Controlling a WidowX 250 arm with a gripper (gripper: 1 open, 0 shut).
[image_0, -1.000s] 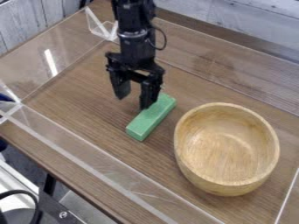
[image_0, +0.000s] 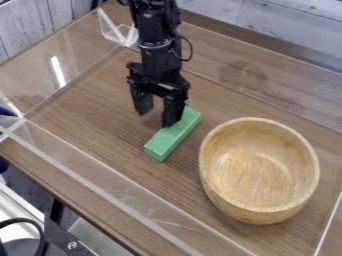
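A green rectangular block (image_0: 173, 138) lies on the wooden table, angled from lower left to upper right. My black gripper (image_0: 158, 106) hangs just over its upper end, open, with one finger on the left and the other near the block's top. Whether it touches the block I cannot tell.
A large round wooden bowl (image_0: 259, 197) stands at the right, close beside the block. The table (image_0: 80, 120) is clear on the left except for a see-through plastic object at the back left. Black cables lie at the lower left beyond the table's edge.
The gripper has shifted slightly since about a second ago, and is still over the block's upper end. The block and bowl have not visibly moved.
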